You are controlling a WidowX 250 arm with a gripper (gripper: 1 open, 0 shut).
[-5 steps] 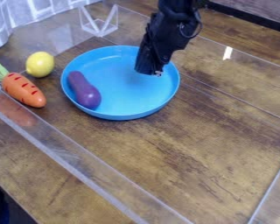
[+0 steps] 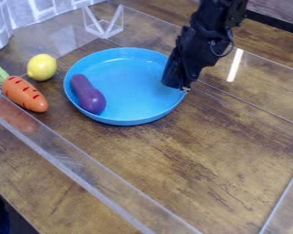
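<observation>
A blue round plate point(image 2: 135, 91) holds a purple eggplant point(image 2: 88, 93) on its left side. My black gripper point(image 2: 178, 80) hangs over the plate's right rim, its arm reaching in from the top; it looks shut, with nothing visible between its fingers. Left of the plate lie an orange carrot point(image 2: 25, 94) with green leaves and a yellow lemon point(image 2: 43, 66).
The wooden table point(image 2: 216, 164) is bare to the right and front. Clear plastic edges border the area, and a clear object stands at the top left.
My gripper has moved rightward and slightly down, from over the plate's back part to its right rim. The toy food and plate look unchanged.
</observation>
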